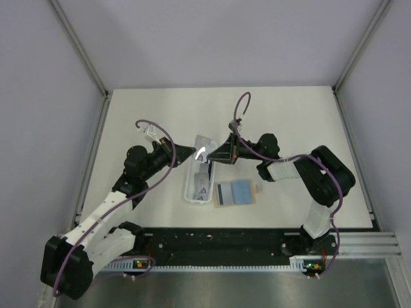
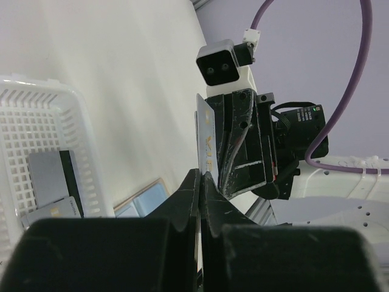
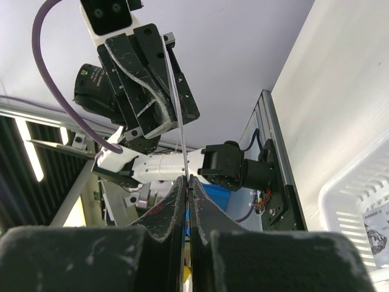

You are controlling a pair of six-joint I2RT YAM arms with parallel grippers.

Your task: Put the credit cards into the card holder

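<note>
Between my two grippers hangs a thin silvery card with gold lettering, above the white basket. In the left wrist view the card appears almost edge-on, its lower end between the left gripper's tips; that left gripper is shut on it. The right gripper is shut on a second card, whose edge runs as a thin line up from the right gripper's tips. Flat on the table, right of the basket, lies the card holder, tan-edged with blue and grey panels.
More cards lie inside the white basket, including grey ones and a dark one. The arms face each other closely over the basket. Behind them and to the far right the table is bare.
</note>
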